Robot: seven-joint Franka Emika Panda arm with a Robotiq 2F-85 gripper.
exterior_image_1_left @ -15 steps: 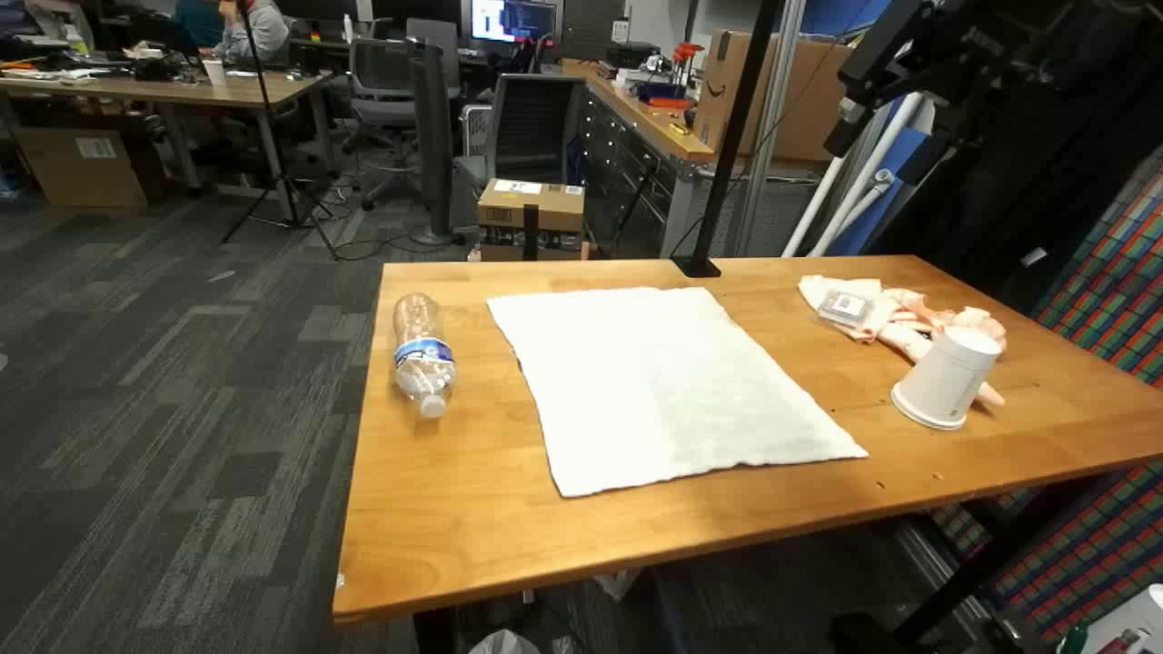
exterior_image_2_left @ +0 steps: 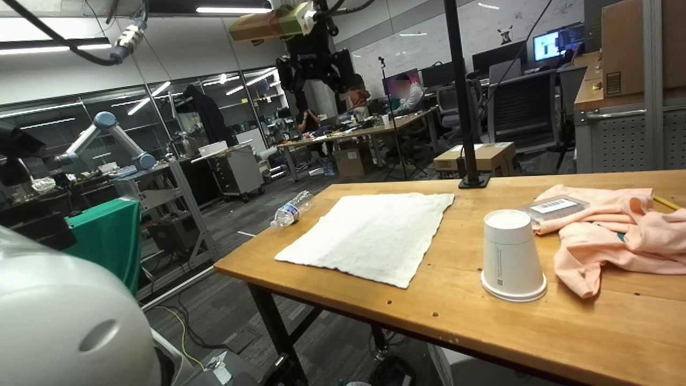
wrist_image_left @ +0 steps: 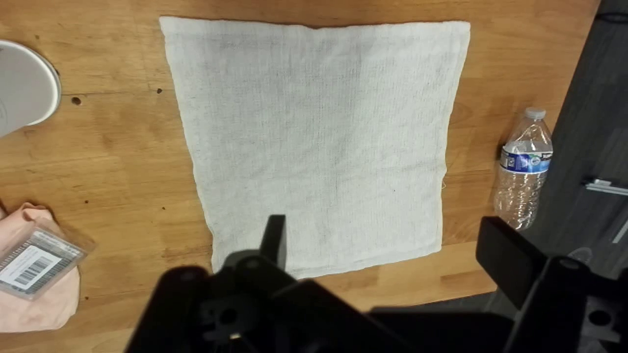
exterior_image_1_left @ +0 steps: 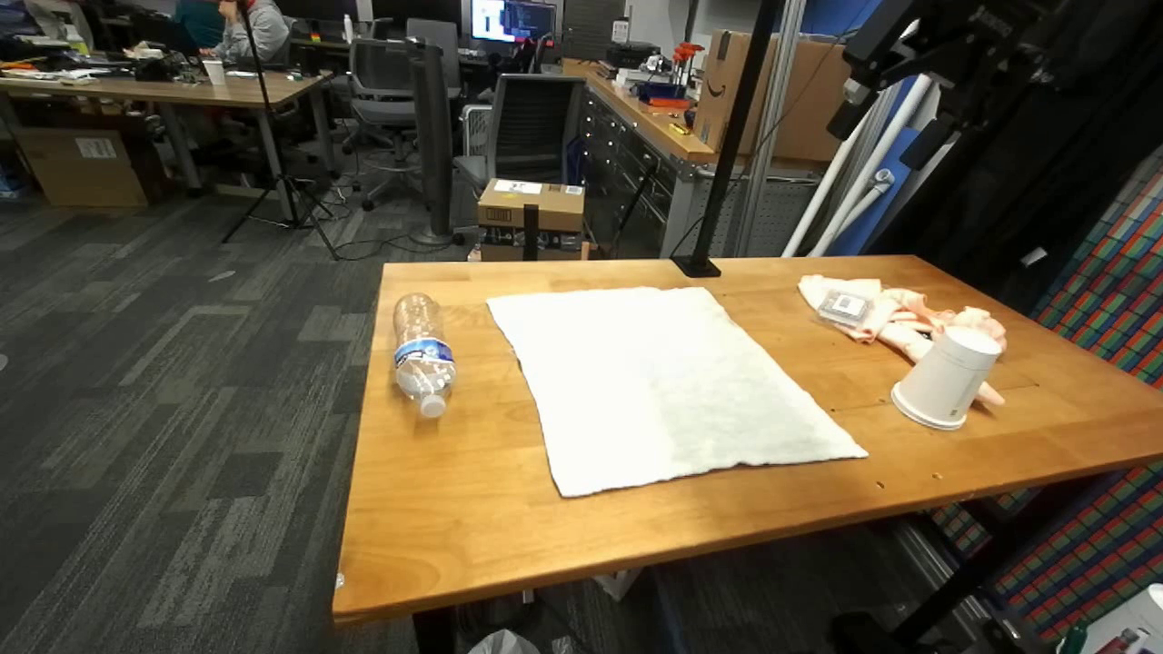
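High over the table hangs my gripper, open, its black fingers (wrist_image_left: 507,259) wide apart with nothing between them. Spread flat on the table below is a white cloth (exterior_image_1_left: 665,381), seen nearly whole in the wrist view, with mostly smooth edges. A clear plastic bottle (exterior_image_1_left: 422,354) with a blue label lies on its side beside the cloth, close to the table's edge. On the cloth's other side a white paper cup (exterior_image_2_left: 512,257) stands upside down. In exterior view 2 the gripper (exterior_image_2_left: 316,80) shows well above the tabletop, touching nothing.
Behind the cup lies a crumpled peach cloth (exterior_image_2_left: 617,238), with a clear flat package (wrist_image_left: 38,262) bearing a barcode label on it. A black post (exterior_image_1_left: 698,265) rises from the table's back edge. Bare wood (exterior_image_1_left: 469,534) surrounds the white cloth.
In exterior view 1 my gripper has shifted slightly upward. The cloth, bottle and cup lie as before.
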